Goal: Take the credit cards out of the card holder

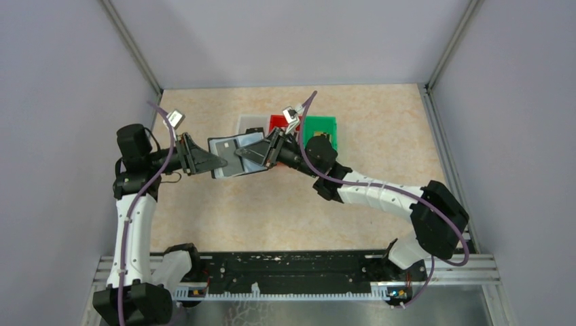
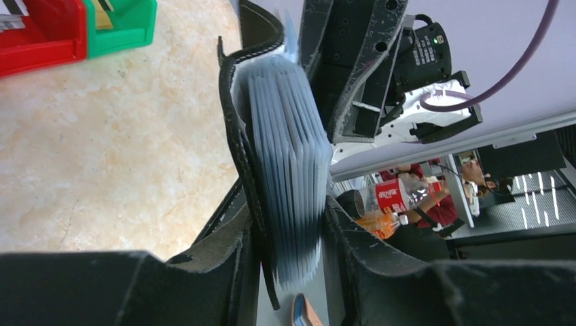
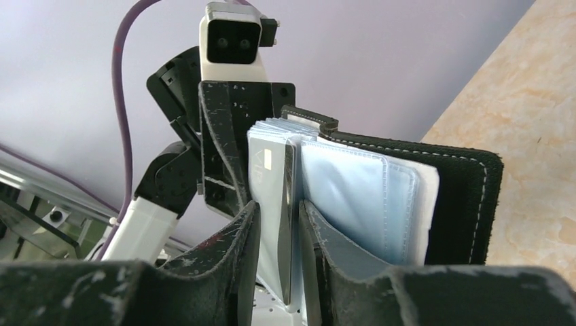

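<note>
The card holder [image 1: 257, 138], a dark cover around several clear sleeves [image 2: 289, 156], hangs spread above the table. My left gripper [image 1: 224, 163] is shut on its left side; in the left wrist view the stack of sleeves stands between the fingers. A grey card [image 1: 229, 155] lies in an upper sleeve. My right gripper [image 1: 240, 152] is at that card's right edge. In the right wrist view, its fingertips [image 3: 309, 221] stand part open on either side of the dark edge of the grey card [image 3: 272, 183]. Whether both fingers touch the card is unclear.
Behind the holder stand a white tray [image 1: 242, 121], a red tray [image 1: 277, 121] and a green tray [image 1: 329, 123], partly covered by the holder and right arm. The front and right of the table [image 1: 380, 136] are clear.
</note>
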